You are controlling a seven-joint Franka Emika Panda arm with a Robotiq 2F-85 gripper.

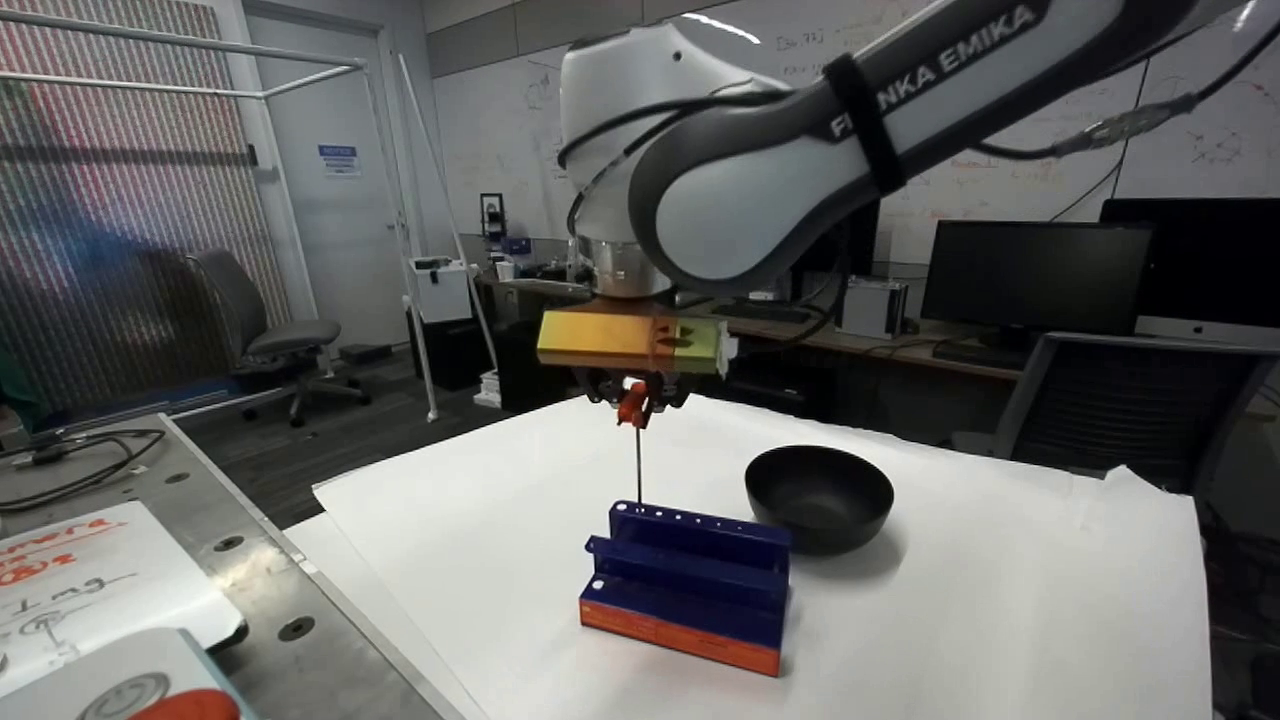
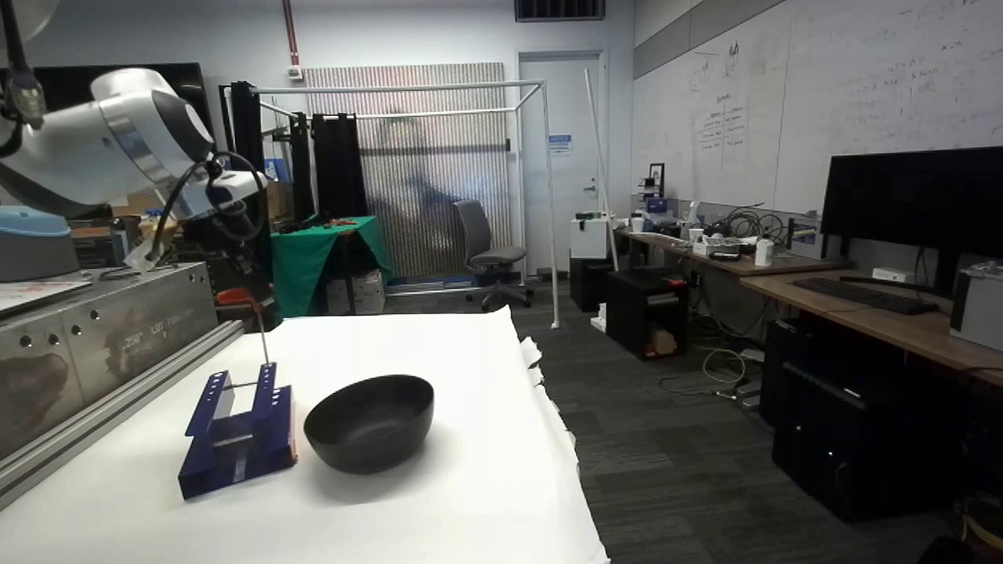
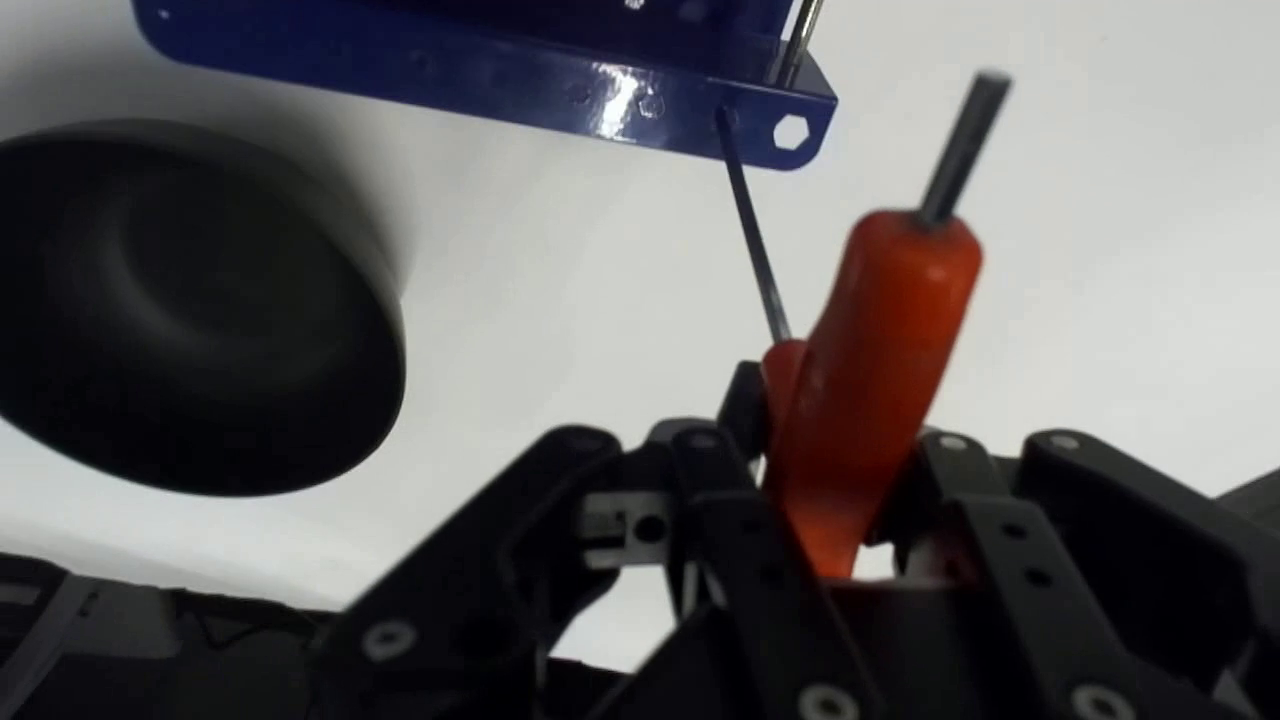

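My gripper is shut on the red-orange handle of a T-shaped tool, above the table. A short metal rod sticks out of the handle's end, while a long thin shaft leads from its side down to a dark blue metal rack. In exterior view 1 the shaft runs nearly upright below the gripper. Its lower tip meets the top edge of the rack at the left end, beside a row of holes. Whether the tip is still inside a hole, I cannot tell.
Close to the rack stands an empty black bowl, on its right in exterior view 2. White paper covers the table, with bare room around both. A metal ledge borders the table on the left in exterior view 1.
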